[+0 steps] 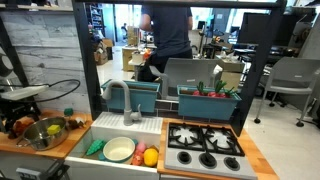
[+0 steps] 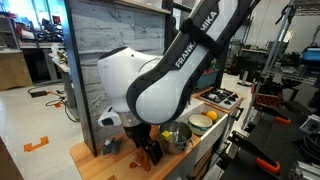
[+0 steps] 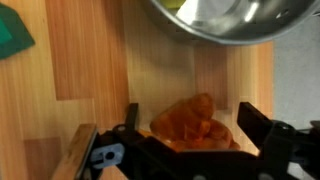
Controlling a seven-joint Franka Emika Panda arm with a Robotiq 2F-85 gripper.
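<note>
In the wrist view, an orange-brown lumpy object lies on the wooden counter between the fingers of my gripper. The fingers stand wide apart, and no grip on the object shows. Just beyond it is a shiny metal pot, whose near wall fills the top of that view. From the second exterior view, my gripper is low over the counter beside the pot. In the first exterior view the gripper is at the far left, left of the pot, and its fingertips are hard to make out.
A green object lies at the wrist view's upper left. Right of the pot is a sink holding a pale bowl and colourful items. A stove stands farther right, with a faucet behind the sink.
</note>
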